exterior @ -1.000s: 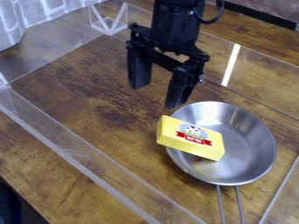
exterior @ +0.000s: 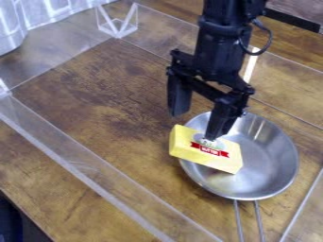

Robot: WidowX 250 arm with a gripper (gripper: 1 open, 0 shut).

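Observation:
A yellow box with a red label [exterior: 192, 153] rests tilted in a steel pan [exterior: 271, 165], its left end at the pan's near-left rim. My black gripper [exterior: 202, 113] is open above it, one finger left of the box's top and the other over the box and pan, partly covering the label area.
The wooden table [exterior: 89, 104] is clear to the left. Clear plastic edges run along its left and near side. A small white wire or plastic object [exterior: 116, 21] stands at the back left. The pan's handle points toward the front.
My gripper has come down and a little to the right, closer over the yellow box. The box and pan look unmoved.

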